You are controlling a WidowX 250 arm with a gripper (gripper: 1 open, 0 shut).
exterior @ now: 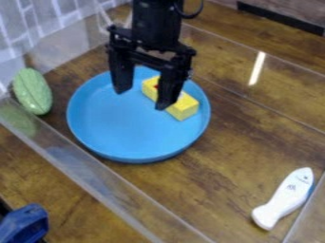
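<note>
My black gripper (143, 87) is open, hanging over the blue plate (108, 123), its two fingers spread left and right. A yellow box (181, 106) lies on the plate's right part, partly hidden behind the right finger; whether they touch I cannot tell.
A green vegetable-like object (32, 90) lies left of the plate. A white utensil-like object (283, 199) rests at the lower right, and a blue object (19, 224) at the lower left. The wooden floor (254, 114) is clear to the right except for the white utensil-like object.
</note>
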